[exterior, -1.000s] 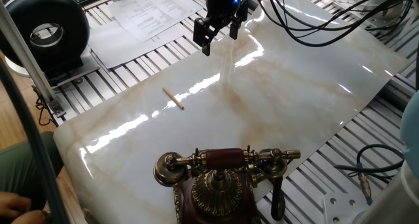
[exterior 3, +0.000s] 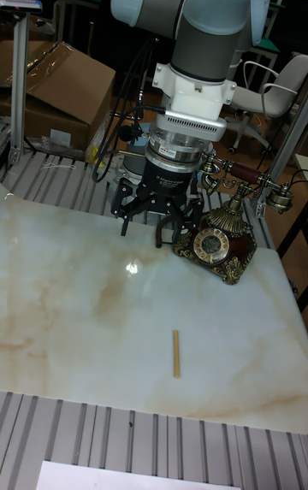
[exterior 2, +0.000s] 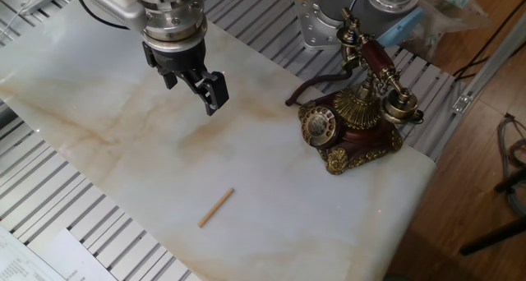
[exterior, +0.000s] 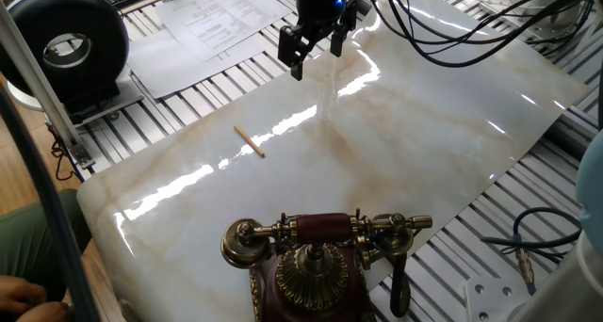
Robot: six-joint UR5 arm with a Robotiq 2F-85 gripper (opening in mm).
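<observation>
A short tan wooden stick (exterior: 250,141) (exterior 2: 216,208) (exterior 3: 176,353) lies flat on the marbled sheet (exterior: 415,124). An ornate red and brass rotary telephone (exterior: 318,277) (exterior 2: 358,112) (exterior 3: 222,236) stands upright at one end of the sheet, its handset across the cradle. Above the sheet hangs my black gripper (exterior: 317,62) (exterior 2: 193,97) (exterior 3: 149,231), pointing down with its fingers spread. Nothing shows between them. It is well apart from the stick, and the third view has it left of the telephone.
Bare sheet surrounds the stick. White papers (exterior: 212,25) and a black ring-shaped object (exterior: 68,44) lie beyond one edge in the first view. Black cables (exterior: 443,40) hang near the arm. A person's hand (exterior: 24,294) shows at lower left.
</observation>
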